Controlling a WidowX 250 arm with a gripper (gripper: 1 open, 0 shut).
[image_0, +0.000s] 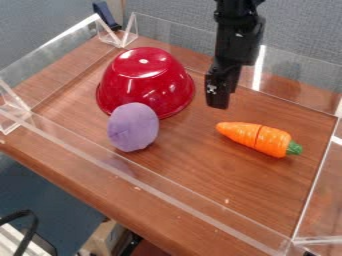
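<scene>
My gripper (221, 92) hangs in the upper middle, just right of an upturned red bowl (144, 78); whether its dark fingers are open or shut is hard to make out. An orange toy carrot (251, 136) with a green top lies on the wooden surface below and to the right of it. A purple egg-shaped object (132, 127) rests in front of the bowl.
Clear plastic walls edge the wooden table (174, 190), with a grey panel behind. The front middle and right of the surface are mostly free. A dark cable and some boxes sit off the table at lower left.
</scene>
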